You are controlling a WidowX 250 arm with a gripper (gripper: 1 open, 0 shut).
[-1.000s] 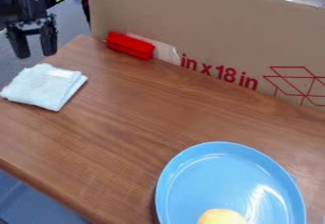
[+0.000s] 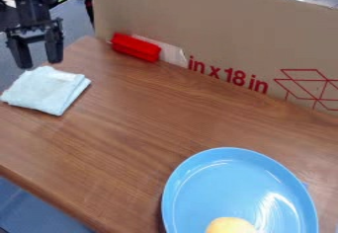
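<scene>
My black gripper (image 2: 38, 49) hangs in the air at the upper left, above and beyond a folded pale blue-white cloth (image 2: 46, 91) on the left of the wooden table. It appears open, with nothing visible between its two fingers. At the lower right lies a blue plate (image 2: 192, 193) with a round pale yellow object (image 2: 230, 226) on it, partly cut off by the frame's edge.
A red cylinder (image 2: 134, 46) lies at the back against a cardboard wall (image 2: 224, 25) printed with red lettering. The middle of the wooden table (image 2: 145, 128) is clear. The table's left edge drops away to the floor.
My gripper has shifted very slightly over the last second. The objects on the table have not moved.
</scene>
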